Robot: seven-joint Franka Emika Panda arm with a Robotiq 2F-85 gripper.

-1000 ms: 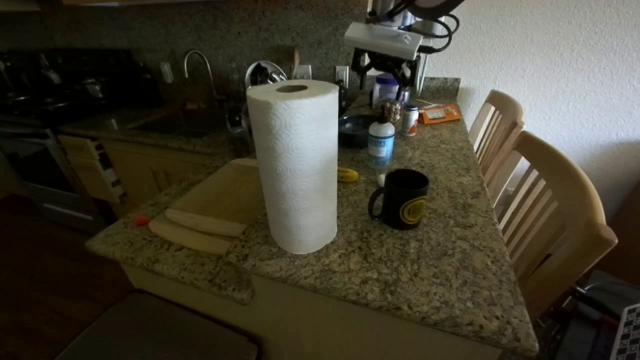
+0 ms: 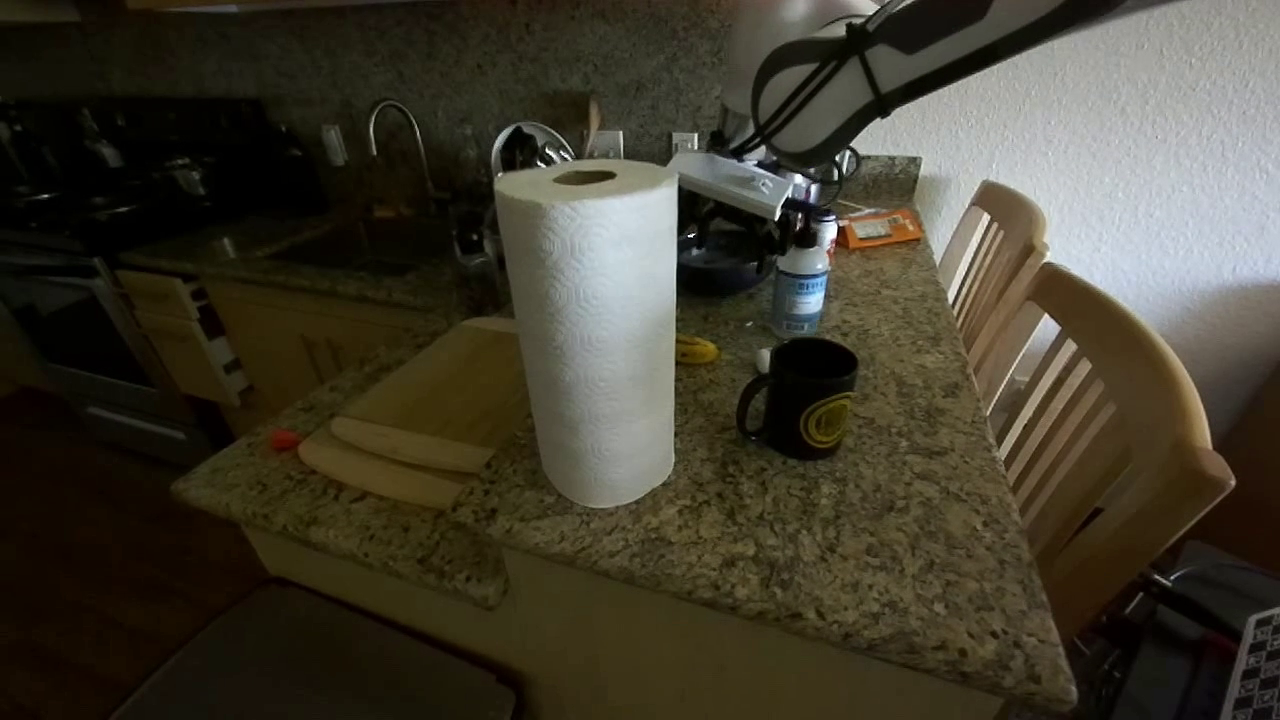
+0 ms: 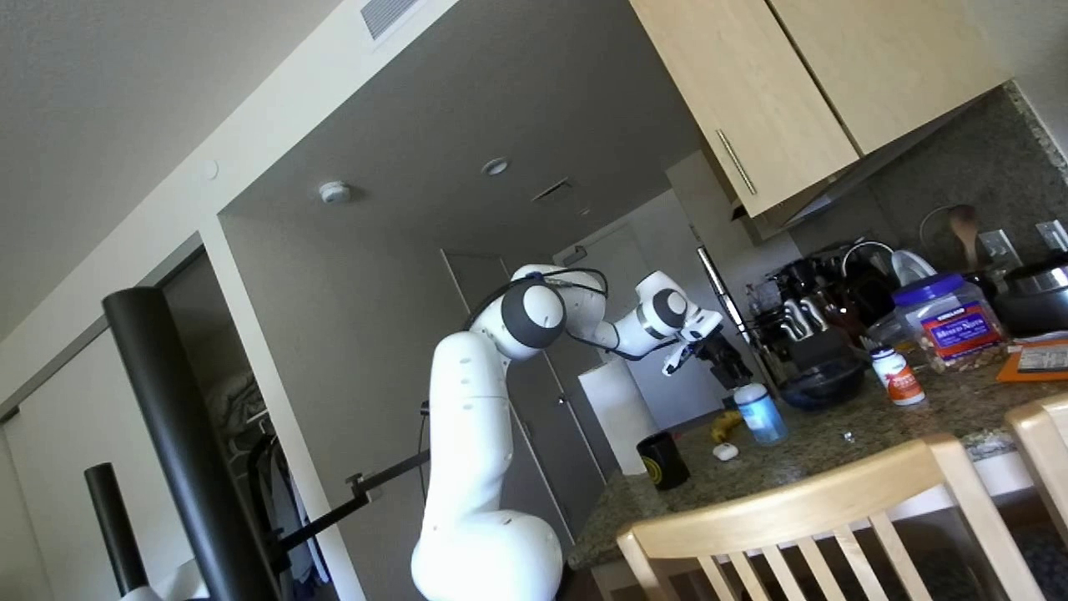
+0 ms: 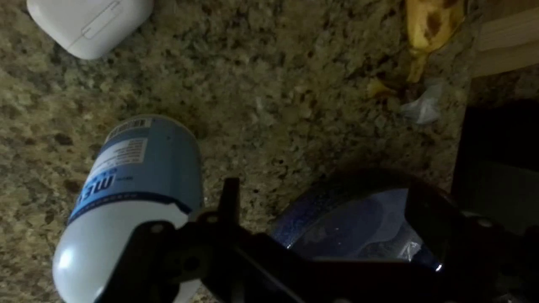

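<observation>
My gripper is tilted low over the counter, its black fingers (image 4: 230, 199) spread apart. A bottle (image 4: 146, 166) with a blue label and white shoulders stands outside the fingers, close against one finger; whether they touch I cannot tell. Beneath the gap lies a dark bowl or pan (image 4: 343, 227), and nothing is visibly held. In exterior view 1 the gripper (image 2: 741, 240) is partly behind the paper towel roll (image 2: 594, 348), with the bottle (image 2: 800, 288) to its right. Exterior view 2 puts the gripper (image 3: 722, 366) just above the bottle (image 3: 761, 412).
A black mug (image 2: 811, 398) stands nearer the counter's front. A banana (image 4: 432, 25) and a white case (image 4: 91, 22) lie near the bottle. Cutting boards (image 2: 420, 396) occupy the left side. Chairs (image 2: 1092, 420) line the right edge; counter in front of them is clear.
My gripper has come down and tilted, ending lower and slightly left in exterior view 1. The bottle has shifted a little to the right. Mug and towel roll look unmoved.
</observation>
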